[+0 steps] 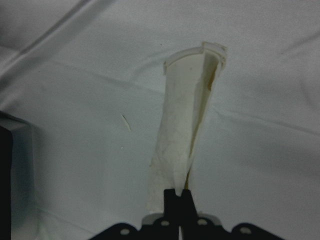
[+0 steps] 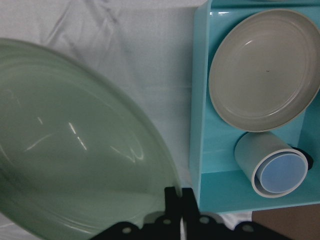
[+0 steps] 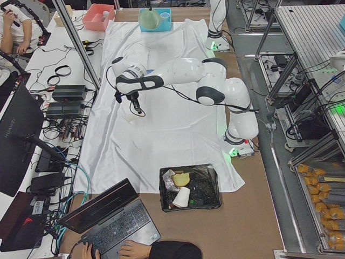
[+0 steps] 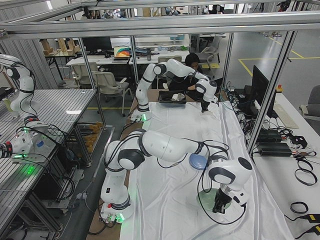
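A flattened white paper cup (image 1: 182,105) lies along the left wrist view, its lower end at my left gripper, whose fingertips are closed on it over the white cloth. My right gripper is shut on the rim of a green plate (image 2: 75,145), which hangs beside a light blue bin (image 2: 199,100). Inside that bin are a grey plate (image 2: 265,70) and nested cups (image 2: 270,165). In the camera left view the green plate (image 3: 150,19) partly covers the bin.
A black bin (image 3: 202,197) with trash stands at the near end of the cloth (image 3: 161,135). A blue plate (image 4: 198,161) lies near the middle. A laptop (image 3: 113,226) and a person's hands are at the near edge.
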